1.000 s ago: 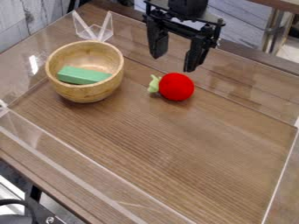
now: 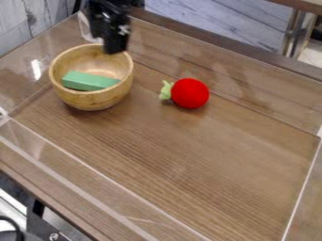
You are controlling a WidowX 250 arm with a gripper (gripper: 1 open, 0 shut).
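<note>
My gripper (image 2: 107,38), dark and open, is up at the top left, above the back edge of a tan bowl (image 2: 111,99). Inside the bowl lies a pale green block (image 2: 89,82). To the right of the bowl, on the wooden table, rests a red tomato (image 2: 190,93) with a green top.
A wooden ledge (image 2: 265,14) runs along the top right. The right and front of the table (image 2: 214,179) are clear. A clear plastic object stands at the far left edge, partly hidden.
My gripper has moved left from above the tomato to above the bowl's back. The bowl and tomato have stayed in place.
</note>
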